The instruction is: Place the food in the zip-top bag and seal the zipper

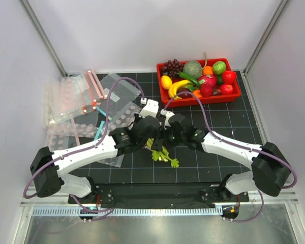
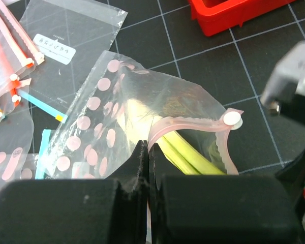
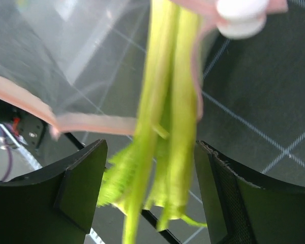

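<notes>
A clear bag with pink dots (image 2: 94, 103) lies slanted in the left wrist view, its pink zipper rim (image 2: 185, 122) bowed apart, a white slider (image 2: 233, 119) at the rim's corner. My left gripper is shut on that rim. Celery stalks (image 3: 182, 112) reach from inside the bag out through its mouth. In the right wrist view the leafy end (image 3: 117, 178) sticks out past the rim. My right gripper stands open, its fingers (image 3: 84, 175) on either side of the stalks outside the bag. From above, both grippers meet over the celery (image 1: 160, 155).
At the back right stands a red bin (image 1: 235, 96) full of fruit and vegetables. Several other zip bags (image 1: 73, 99) are spread over the left side. Dark gridded table (image 1: 213, 170) lies clear at the front right.
</notes>
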